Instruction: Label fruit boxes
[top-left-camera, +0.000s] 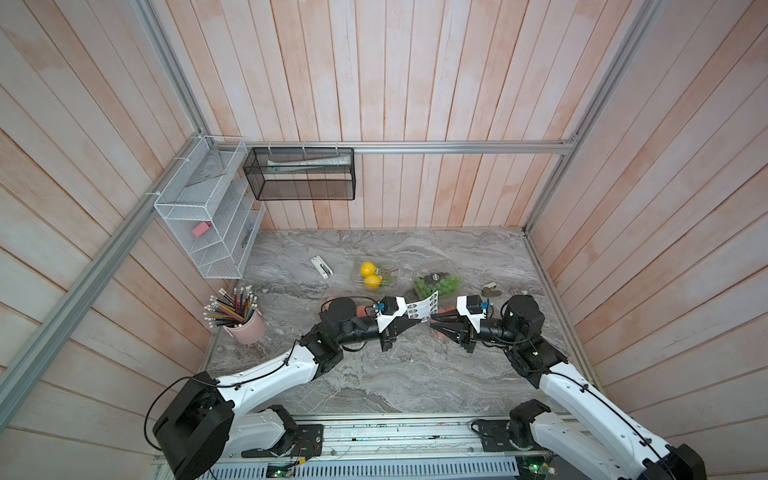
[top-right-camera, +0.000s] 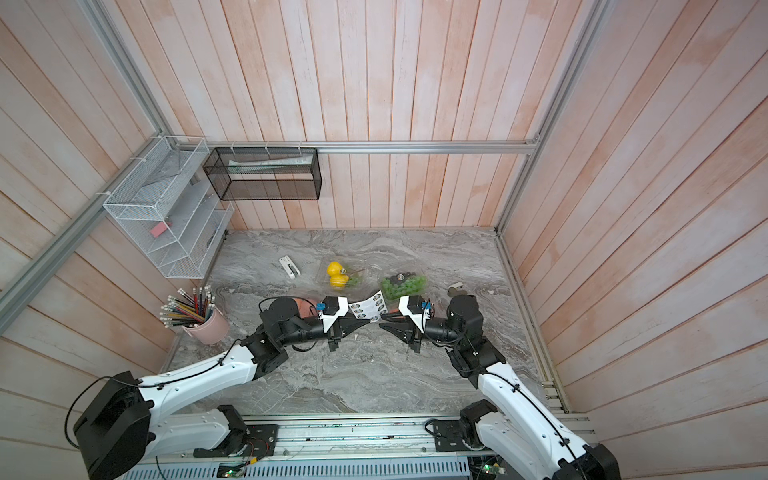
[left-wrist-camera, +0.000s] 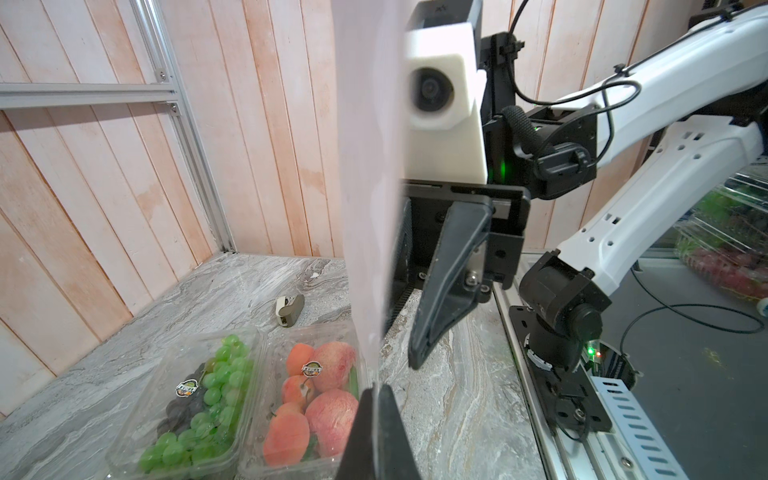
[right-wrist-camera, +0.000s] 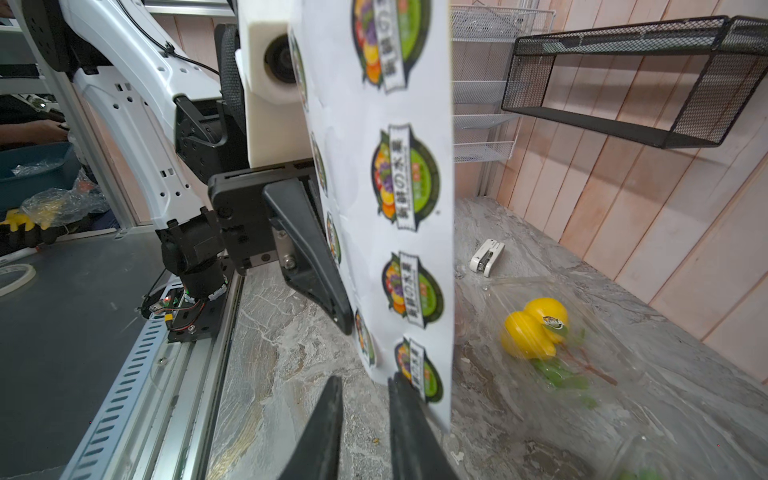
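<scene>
A white sheet of round fruit stickers (right-wrist-camera: 405, 176) (top-left-camera: 422, 306) stands upright in my left gripper (top-left-camera: 406, 318), which is shut on it. My right gripper is at the sheet's lower edge, fingertips part open and just short of it. Below lie clear boxes: grapes (left-wrist-camera: 204, 400), peaches (left-wrist-camera: 316, 408) and lemons (right-wrist-camera: 534, 328); the grape and peach boxes bear stickers, and a small sticker shows on the lemons' box.
A tape dispenser (left-wrist-camera: 289, 309) lies to the right of the boxes, a white tool (right-wrist-camera: 486, 256) at the back left. A pink pen cup (top-left-camera: 244, 329) stands at left; wire baskets (top-left-camera: 300, 180) hang above.
</scene>
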